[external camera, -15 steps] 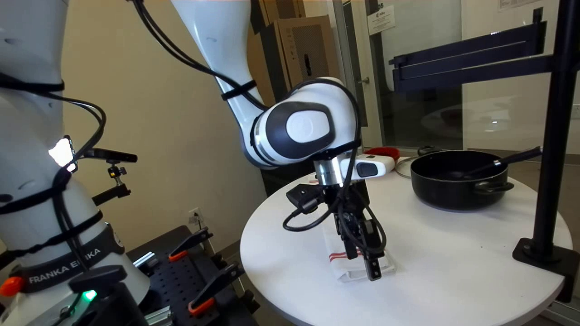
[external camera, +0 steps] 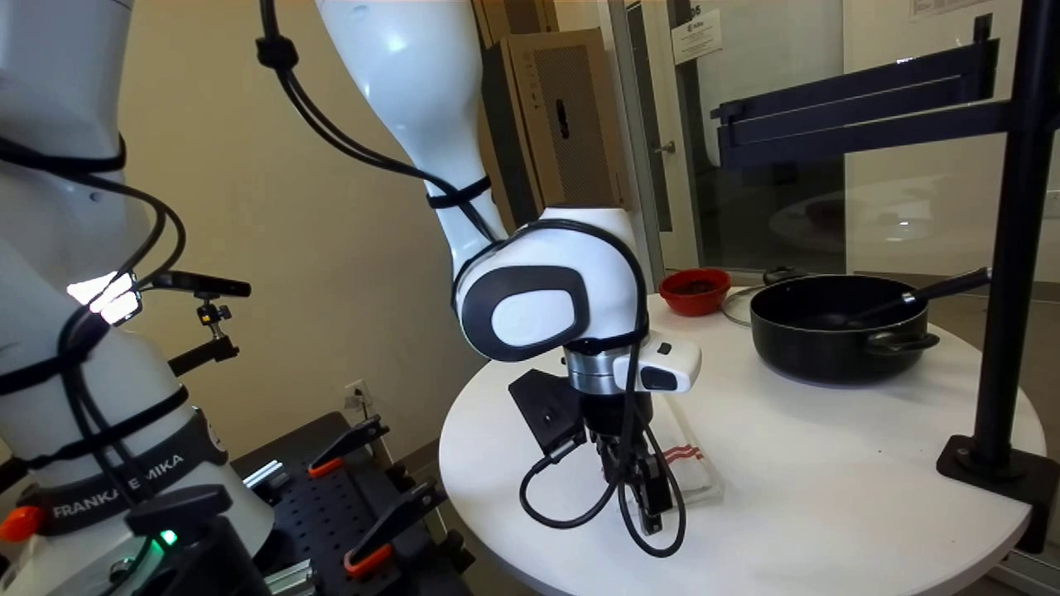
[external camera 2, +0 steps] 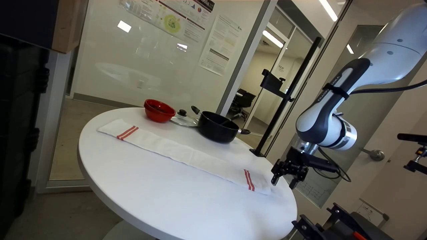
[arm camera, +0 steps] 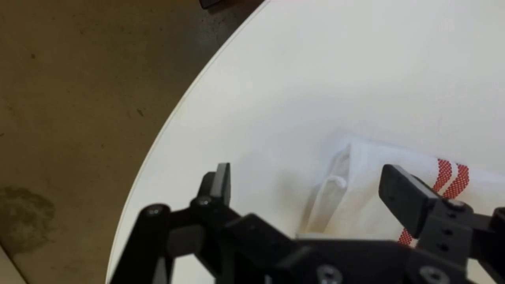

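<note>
A long white towel point(external camera 2: 176, 152), folded into a strip with a pair of red stripes near each end, lies flat across the round white table point(external camera 2: 160, 196). In the wrist view the near end of the towel point(arm camera: 369, 189) shows its layered folded edge. My gripper is open above that end, one finger point(arm camera: 220, 187) over bare table and the other over the towel beside the stripes. Nothing is held between the fingers. In exterior view 1 the gripper point(external camera: 633, 511) covers much of the towel's near end.
A black pot point(external camera: 840, 328) with a utensil in it stands at the far side, beside a glass lid point(external camera 2: 184, 119) and a red bowl point(external camera 2: 159, 110). A black post point(external camera: 1004, 248) rises at the table's edge. Bare table surrounds the towel's near end.
In exterior view 1 the arm has come down and slightly left, and the gripper has turned to point more straight down. The towel appears unmoved, though it is now more hidden.
</note>
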